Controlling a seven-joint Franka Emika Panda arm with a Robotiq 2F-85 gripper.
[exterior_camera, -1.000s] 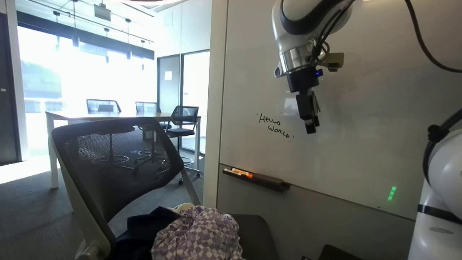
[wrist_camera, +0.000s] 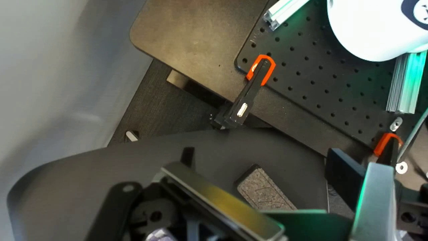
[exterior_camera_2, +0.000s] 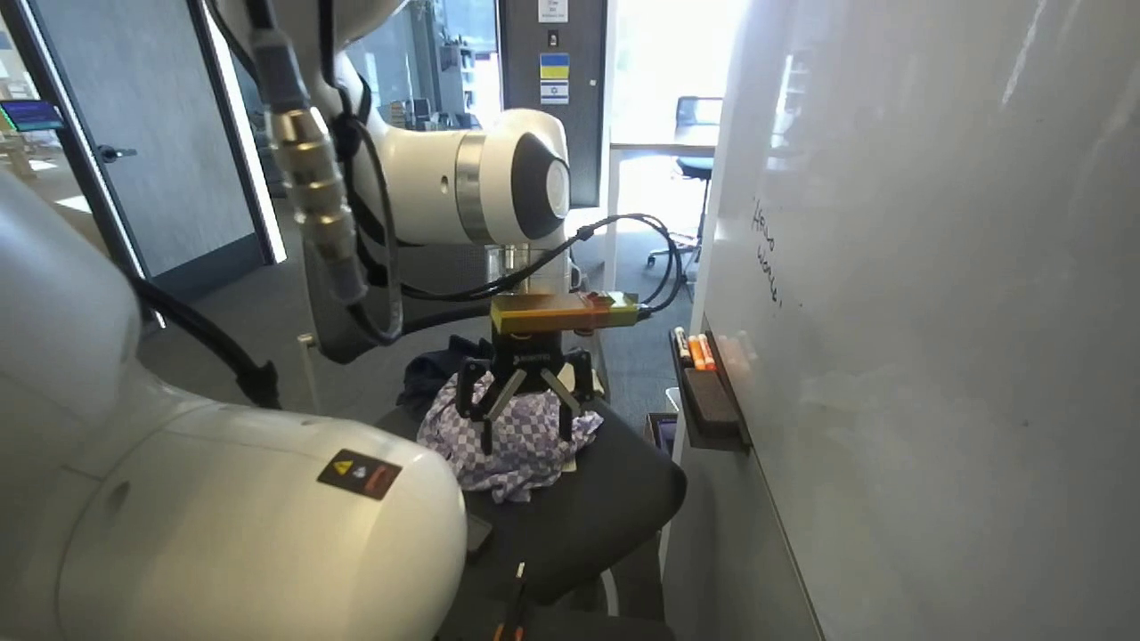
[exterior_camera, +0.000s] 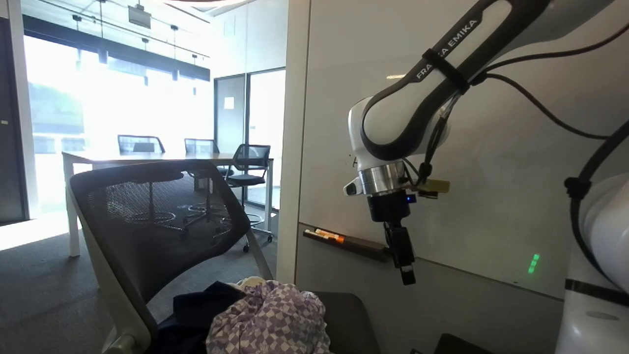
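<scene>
My gripper (exterior_camera_2: 526,432) points down above the chair seat (exterior_camera_2: 598,497), its two fingers spread apart with nothing visible between them. In exterior view 1 it appears side-on, the gripper (exterior_camera: 408,277) hanging in front of the whiteboard near the marker tray. A crumpled purple-and-white checkered cloth (exterior_camera: 271,321) lies on the chair; in exterior view 2 the cloth (exterior_camera_2: 513,475) is seen behind and below the fingers, apart from them. Dark fabric (exterior_camera: 203,304) is bunched beside it. On the seat in the wrist view rests a grey rectangular block (wrist_camera: 264,188), partly covered by a finger.
The whiteboard (exterior_camera_2: 919,320) stands close on one side. Its tray (exterior_camera_2: 716,404) holds several markers (exterior_camera_2: 696,351) and a dark eraser-like block. Orange-tipped clamps (wrist_camera: 260,70) grip the robot table's edge (wrist_camera: 192,44). The chair's mesh back (exterior_camera: 159,224) rises beside the cloth.
In exterior view 1 the arm has come down and somewhat left, bringing my gripper from beside the whiteboard writing to tray height. That writing is now mostly hidden by the arm. The cloth has not moved.
</scene>
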